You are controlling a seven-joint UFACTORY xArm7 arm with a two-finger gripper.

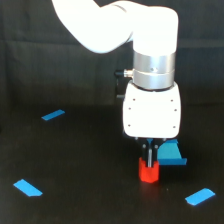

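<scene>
A small red block or cup [149,173] rests on the dark table in the lower middle of the camera view. My gripper [150,160] points straight down, its fingertips overlapping the red thing's upper part in the view. The dark fingers look close together, but the gap between them is too small and dark to read. Whether they touch the red thing does not show. Just behind and to the right lies a blue patch [172,154], partly hidden by the hand.
Blue tape strips mark the table: one at the back left [53,115], one at the front left [28,188] and one at the front right [200,197]. The left side of the dark table is clear.
</scene>
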